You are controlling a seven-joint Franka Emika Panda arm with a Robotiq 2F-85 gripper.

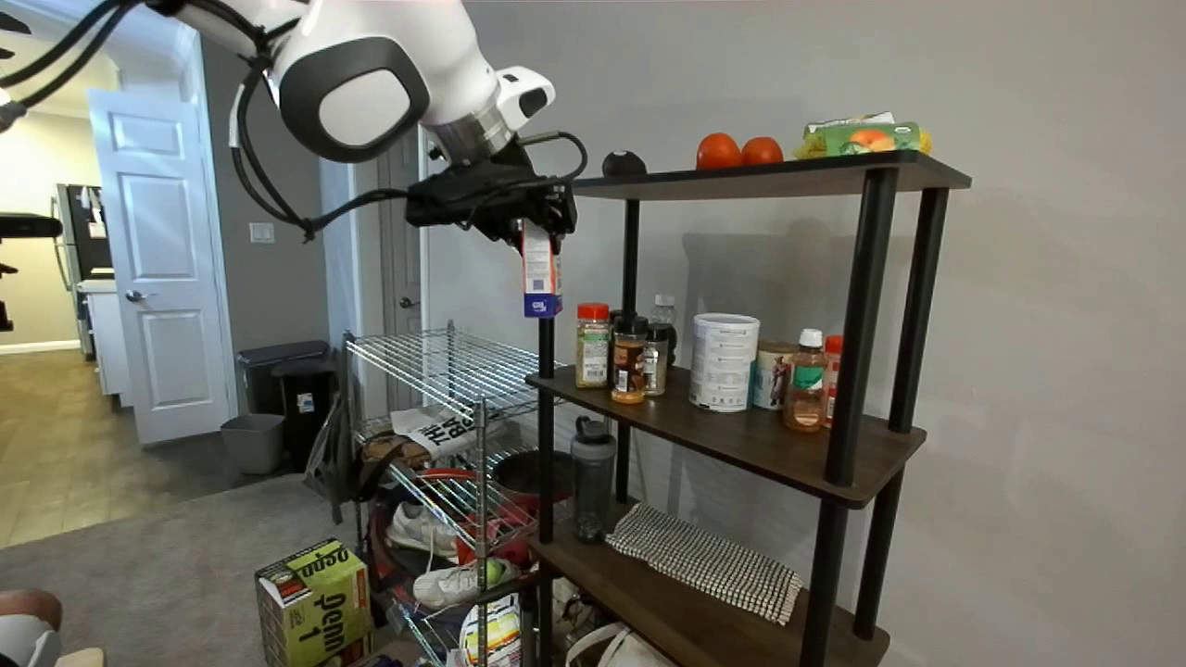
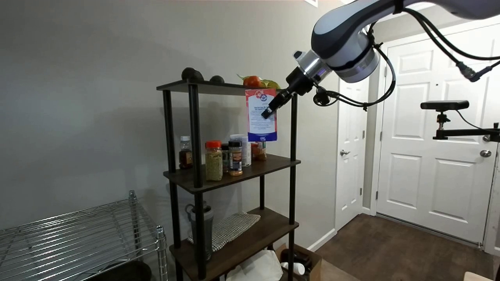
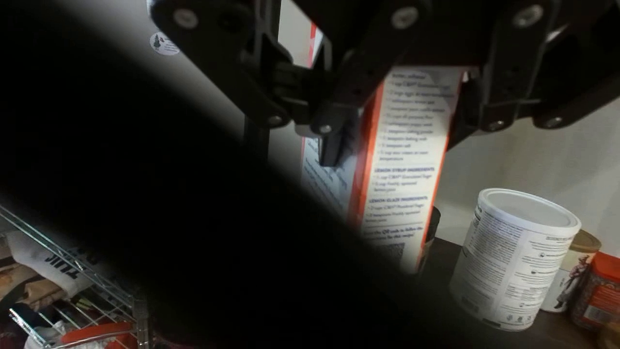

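An upright carton, pink at the top, white in the middle and blue at the bottom, hangs in the air with my gripper shut on it. The wrist view shows the printed narrow side of the carton between the fingers; a dark blurred shape hides its lower part. In the first exterior view the carton is in front of the left post of the dark shelf unit, above the level of its middle board. Spice jars and a white canister stand on that board.
Tomatoes and a green package lie on the top board. A wire rack stands left of the shelf. The lowest board holds a grey bottle and a checked cloth. Front middle-board space is partly clear.
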